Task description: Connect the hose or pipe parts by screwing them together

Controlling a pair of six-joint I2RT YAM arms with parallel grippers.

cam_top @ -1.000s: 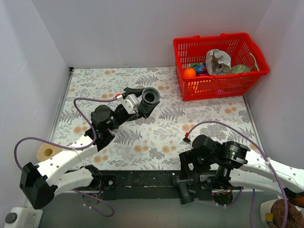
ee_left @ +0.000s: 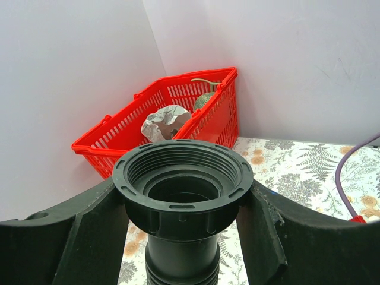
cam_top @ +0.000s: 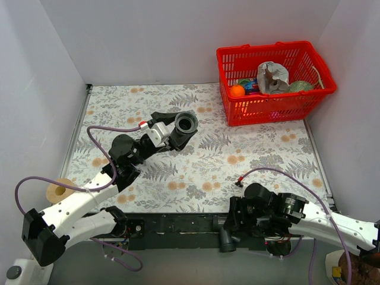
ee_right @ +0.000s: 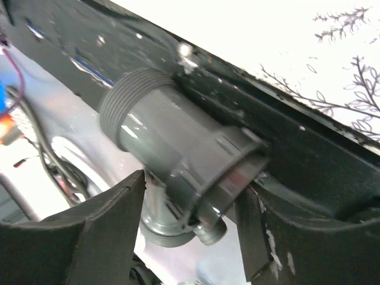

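Note:
My left gripper is shut on an upright dark threaded pipe fitting (cam_top: 185, 122), its collar opening upward, held above the patterned mat. At the front edge, my right gripper is low over a second dark grey fitting (ee_right: 165, 122), lying tilted along the black edge strip with its end between the fingers. In the top view that fitting (cam_top: 226, 238) is partly hidden by the right arm; whether the fingers grip it cannot be told. The right wrist view is blurred.
A red basket (cam_top: 228, 106) with assorted items stands at the back right. The patterned mat (cam_top: 190, 181) is otherwise clear in the middle. A roll (cam_top: 58, 194) lies at the left edge. Purple tubes run along both arms.
My right arm has shifted slightly and the fitting under it has moved a little to the left. My left gripper has moved very slightly left, still holding its fitting.

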